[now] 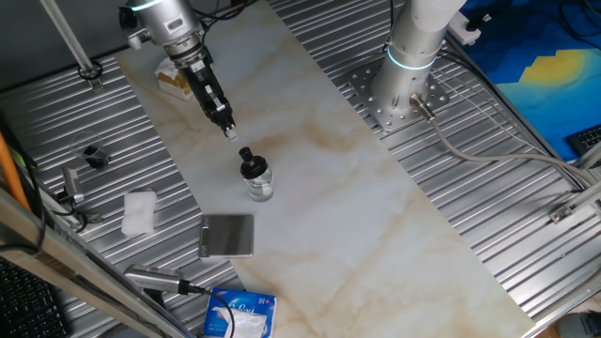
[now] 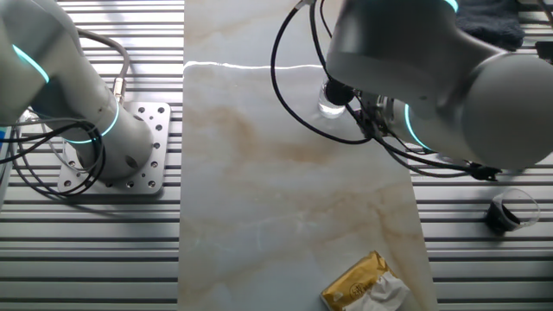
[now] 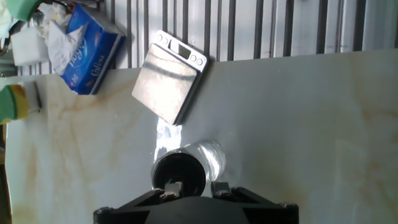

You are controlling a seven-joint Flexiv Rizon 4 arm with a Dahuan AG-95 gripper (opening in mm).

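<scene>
A small clear glass bottle (image 1: 260,187) with a black cap and knob stands upright on the marbled tabletop. My gripper (image 1: 231,134) hangs just behind and above it, apart from the cap. In the wrist view the fingers of my gripper are spread, with a gap and nothing held between them. The black cap (image 3: 179,169) shows just beyond the left fingertip, partly covered by it. Exterior view 2 has the bottle (image 2: 331,105) half hidden behind the arm and its cables.
A flat silver scale (image 1: 227,236) lies near the bottle at the table's edge. Beyond it is a blue tissue pack (image 1: 241,313). A gold tissue pack (image 2: 363,283) rests behind the arm. The robot base (image 1: 406,89) borders one side; the middle tabletop is clear.
</scene>
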